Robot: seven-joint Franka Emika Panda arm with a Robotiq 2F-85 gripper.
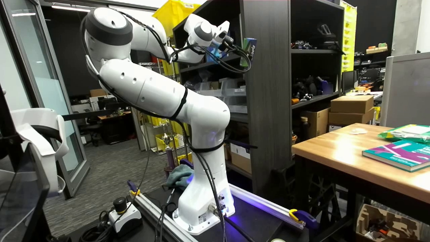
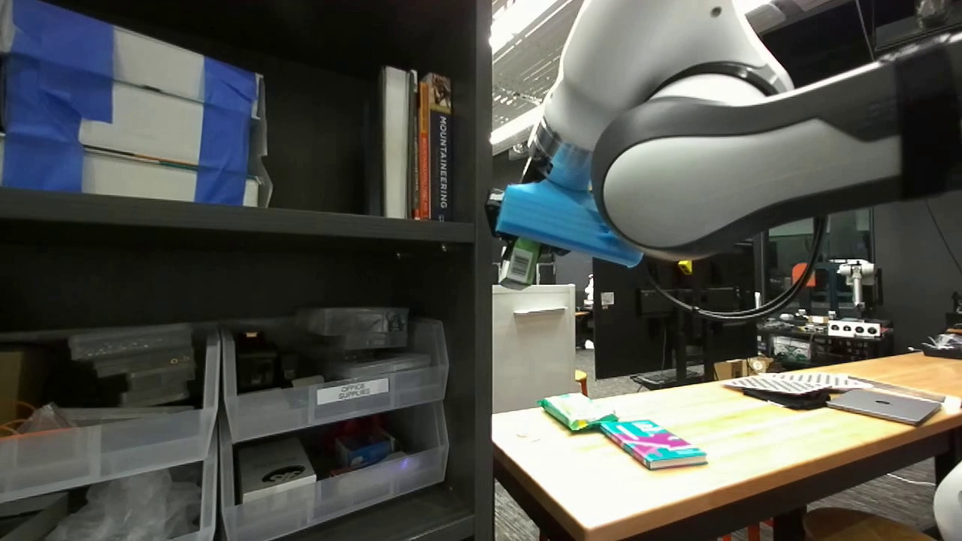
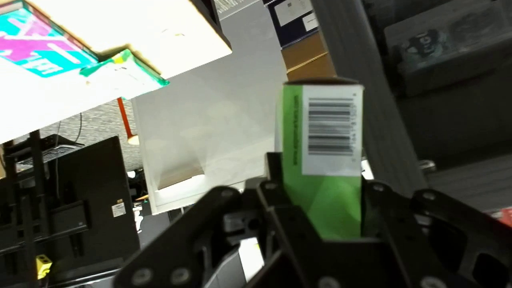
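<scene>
A small green box with a white barcode label (image 3: 331,129) stands between the two fingers of my gripper, which is shut on it in the wrist view. In exterior view 1 the green box (image 1: 248,51) sticks out from the gripper in front of the dark shelf's side panel. Exterior view 2 shows the box's barcode end (image 2: 519,265) tilted below the blue part (image 2: 564,219) of the gripper mount, just right of the shelf's edge. The mount hides most of the fingers there.
The dark shelf (image 2: 482,361) holds books (image 2: 439,149) above and clear bins (image 2: 352,394) below. On the wooden table (image 2: 559,482) lie a teal and purple book (image 2: 654,443) and a green packet (image 2: 577,410). Open floor separates shelf and table.
</scene>
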